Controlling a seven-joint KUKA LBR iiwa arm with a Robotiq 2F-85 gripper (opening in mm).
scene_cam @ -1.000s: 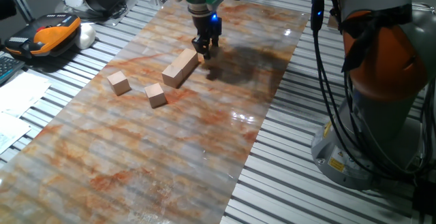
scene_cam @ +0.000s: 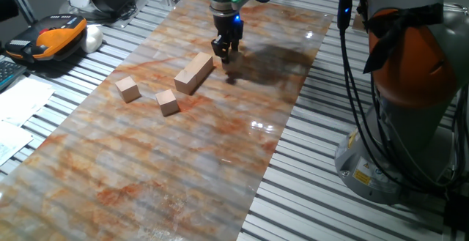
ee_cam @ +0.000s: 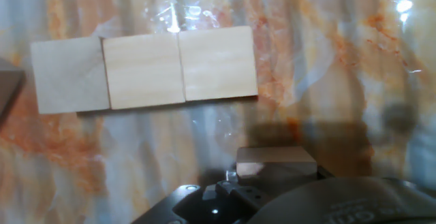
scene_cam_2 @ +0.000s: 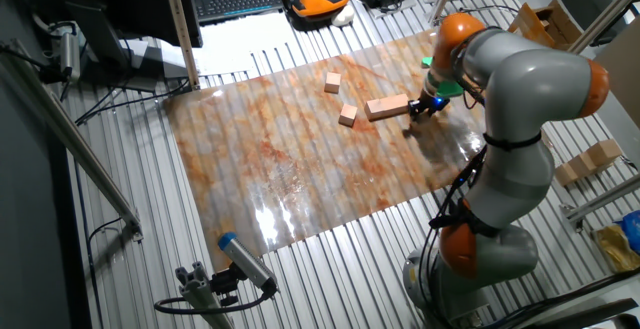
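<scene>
Three pale wooden cubes stand in a touching row across the upper left of the wrist view. From outside, this row looks like one long bar. Two single cubes lie apart from it, one nearer and one farther left. My gripper points down just beyond the row's far end, above the marbled sheet. In the wrist view a brownish, block-like shape shows beside the dark fingers. Whether they grip it is hidden, and neither exterior view shows the fingers clearly.
The marbled sheet is bare toward the front. Behind it to the left is an orange and black device. My arm's base stands on the slatted table to the right. More wooden blocks lie beyond the arm.
Over the last second my gripper has shifted slightly right and a little lower in exterior view 1. The cubes on the sheet have not moved.
</scene>
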